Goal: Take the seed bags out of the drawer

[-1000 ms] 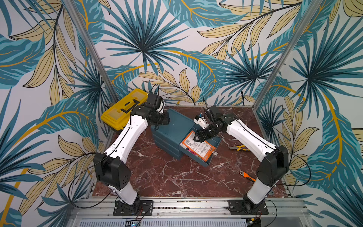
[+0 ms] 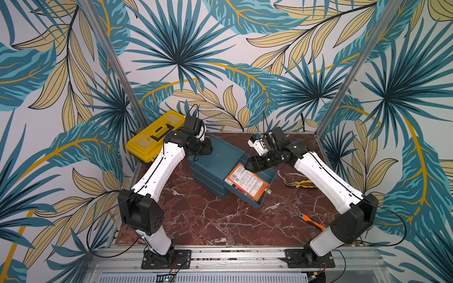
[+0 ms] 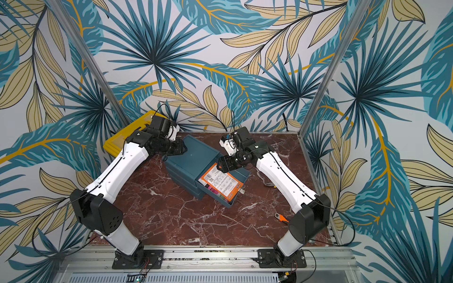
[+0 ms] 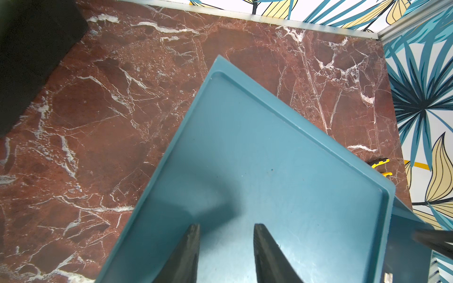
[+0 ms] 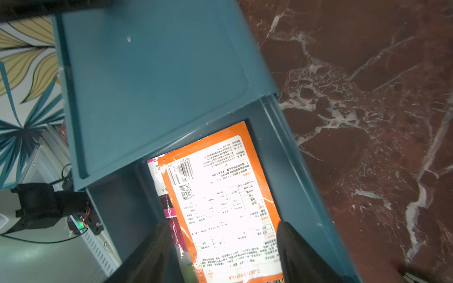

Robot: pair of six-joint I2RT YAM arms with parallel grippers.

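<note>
The teal drawer [image 2: 257, 202] is pulled out from its cabinet [image 2: 214, 158]. An orange-bordered seed bag [image 5: 219, 198] lies flat inside, with a pink-edged packet [image 5: 169, 210] showing beneath it. My right gripper stands open above the bag, nothing between its fingers. My left gripper is over the cabinet's top, fingers parted and empty.
A yellow toolbox [image 2: 146, 139] stands at the back left. Pliers [image 2: 297, 184] lie right of the drawer, and an orange-handled tool [image 2: 311, 221] near the front right. The front middle table is clear.
My right gripper and arm have moved right and slightly up. The left arm looks almost unchanged; drawer and bag stay in place.
</note>
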